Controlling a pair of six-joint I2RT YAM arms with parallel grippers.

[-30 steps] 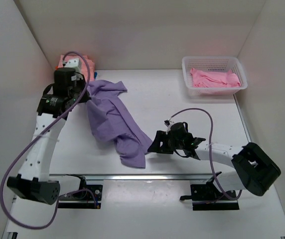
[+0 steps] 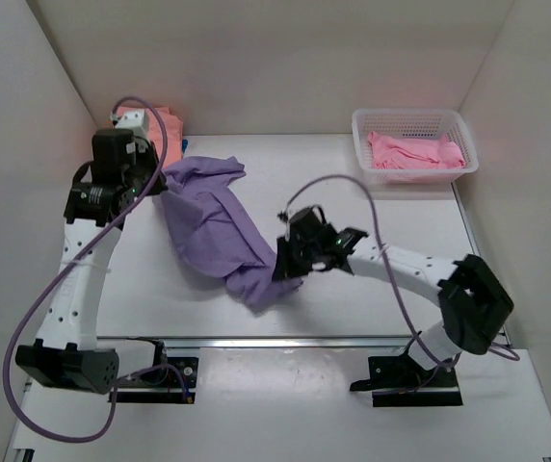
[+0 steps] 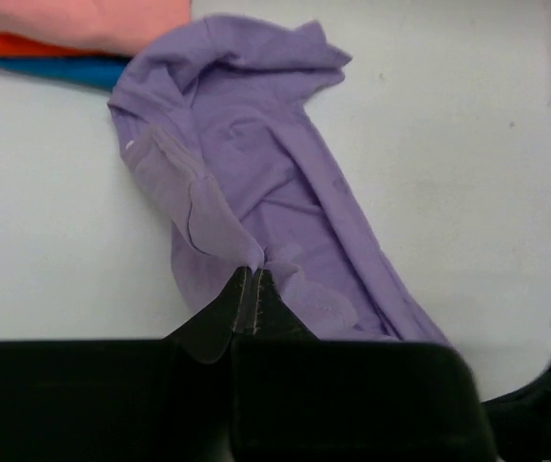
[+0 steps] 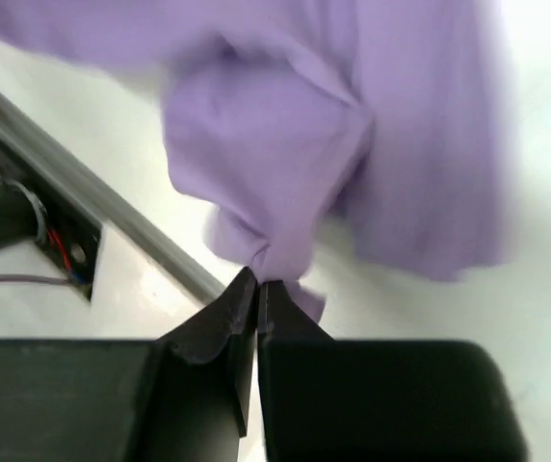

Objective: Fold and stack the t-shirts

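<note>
A purple t-shirt (image 2: 220,229) lies rumpled across the table's left half, partly lifted by both arms. In the left wrist view my left gripper is shut on a raised fold of it near the collar end. My right gripper has its fingers closed around a gathered corner at the shirt's near end. Against the back left stands a stack of folded shirts, with a salmon one (image 3: 92,21) on top, an orange one (image 3: 6,40) and a blue one (image 3: 59,70) below. The left arm partly hides this stack in the top view.
A white basket (image 2: 360,137) with a pink cloth (image 2: 415,152) inside stands at the back right. Bare table (image 2: 319,207) spreads between the shirt and the basket. A metal rail (image 2: 285,342) borders the front.
My right gripper has moved left onto the shirt's near corner and closed, bunching and lifting the cloth there. The left gripper keeps its hold, shifting only slightly.
</note>
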